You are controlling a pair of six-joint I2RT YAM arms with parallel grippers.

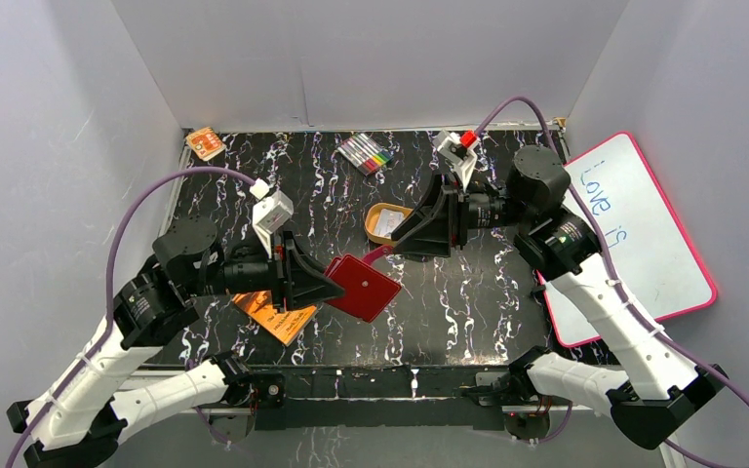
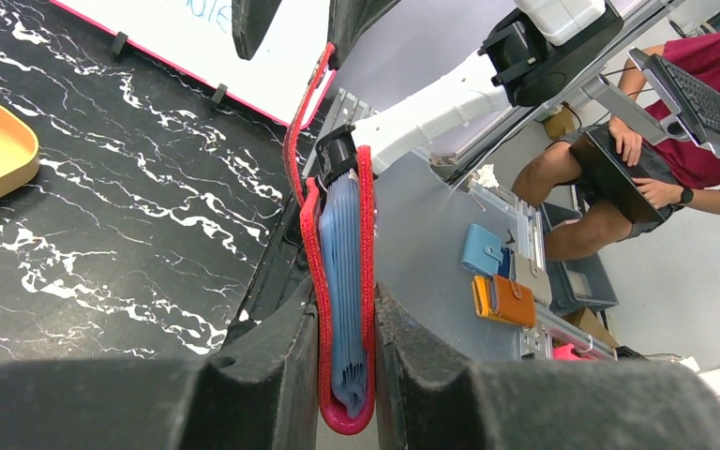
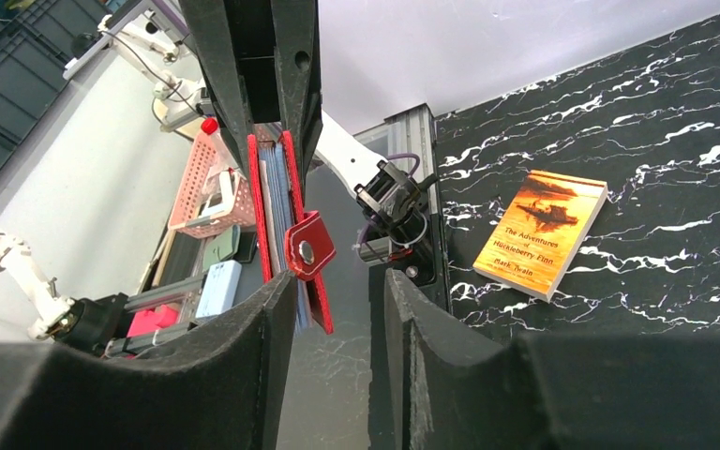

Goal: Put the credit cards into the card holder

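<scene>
My left gripper (image 1: 322,291) is shut on the red card holder (image 1: 364,290), held tilted with its broad cover facing up over the table's middle; in the left wrist view its blue plastic sleeves (image 2: 343,281) show between red covers. My right gripper (image 1: 402,244) is part open beside the holder's raised red strap (image 2: 307,94); whether a fingertip touches it is unclear. In the right wrist view the snap flap (image 3: 307,246) sits beyond the fingers. Pale cards (image 1: 388,221) lie in a yellow tray (image 1: 371,226) behind the holder.
An orange book (image 3: 534,239) lies at the front left, a small orange packet (image 1: 206,142) at the back left, markers (image 1: 364,152) at the back. A whiteboard (image 1: 644,244) leans at the right. The front middle of the table is clear.
</scene>
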